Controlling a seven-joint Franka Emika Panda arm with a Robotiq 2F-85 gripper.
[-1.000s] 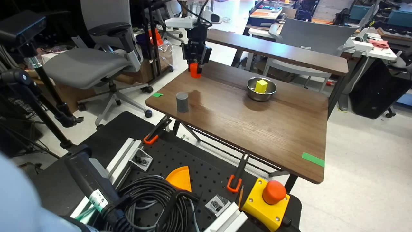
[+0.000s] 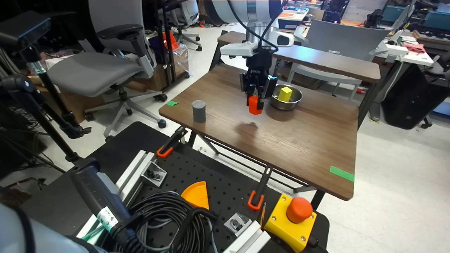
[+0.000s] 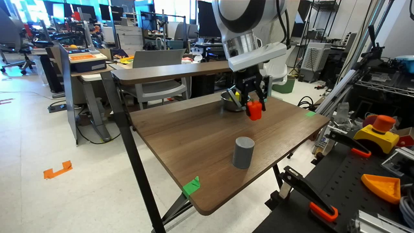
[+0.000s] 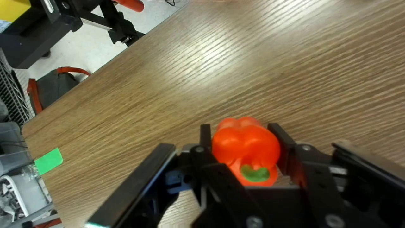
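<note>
A red toy bell pepper (image 4: 245, 146) with a green stem is pinched between the two fingers of my gripper. In exterior view 1 the pepper (image 2: 255, 105) hangs above the wooden table, its shadow falling on the bare top below. The steel bowl (image 2: 287, 101) stands just to the right of the gripper in that view, with a yellow block (image 2: 285, 94) inside it. From the second exterior side, the bowl (image 3: 233, 103) is partly hidden behind the gripper (image 3: 255, 106). A grey cylinder (image 3: 243, 152) stands upright on the table, apart from the gripper.
The table (image 2: 295, 139) is otherwise clear, with green tape (image 2: 342, 173) at its corners. A raised shelf (image 2: 329, 63) runs along the far edge. Clamps (image 2: 260, 188) and a yellow box with a red button (image 2: 291, 221) sit on the black bench.
My gripper has carried the red pepper to the right across the table, from the far left to beside the bowl. The bowl, yellow block and grey cylinder have stayed put.
</note>
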